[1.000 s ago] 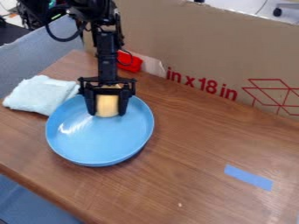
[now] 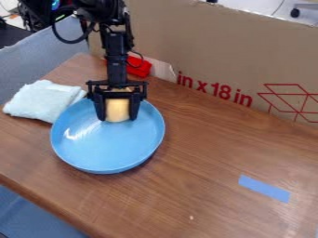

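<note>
My black gripper [image 2: 117, 110] is low over the back half of a blue plate [image 2: 106, 147] on the wooden table. A pale yellow-tan block [image 2: 117, 111] sits between its two fingers at the plate, upright. The fingers are on either side of it; whether they press on it or stand slightly apart from it is hard to tell at this size.
A folded pale cloth [image 2: 44, 99] lies left of the plate. A red object [image 2: 139, 67] is behind the arm, by a cardboard wall [image 2: 224, 42]. Blue tape [image 2: 263, 188] marks the right side of the table, which is otherwise clear.
The gripper and block have shifted very slightly. The plate has also shifted very slightly, to the right and back; otherwise the scene looks the same.
</note>
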